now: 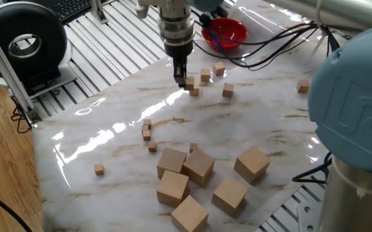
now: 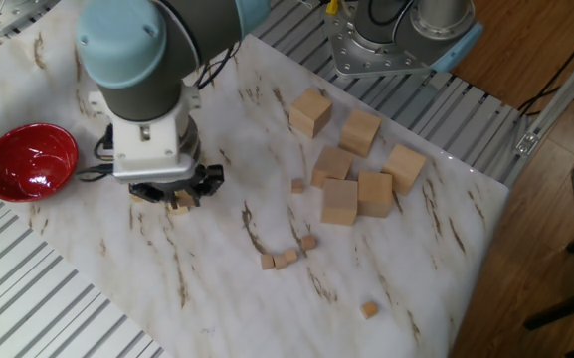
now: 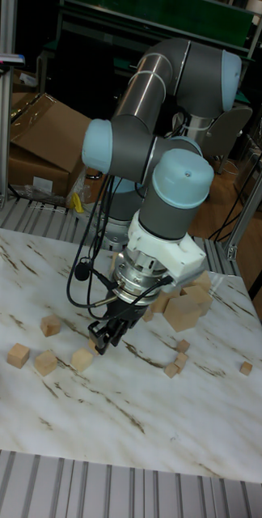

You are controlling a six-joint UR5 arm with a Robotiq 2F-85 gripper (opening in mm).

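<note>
My gripper points down over the far part of the marbled table, shut on a small wooden cube that shows at its fingertips. In exterior view 1, this cube partly overlaps another small cube behind it. More small cubes stand close by: one, one farther back, and one to the right. In exterior view 3, the dark fingers hide most of the held cube, just beside a small cube on the table.
A red bowl sits at the table's far side, cables hanging near it. Several large wooden blocks crowd the near side. A small row of cubes lies left of centre, and a lone cube lies at right. The table's middle is clear.
</note>
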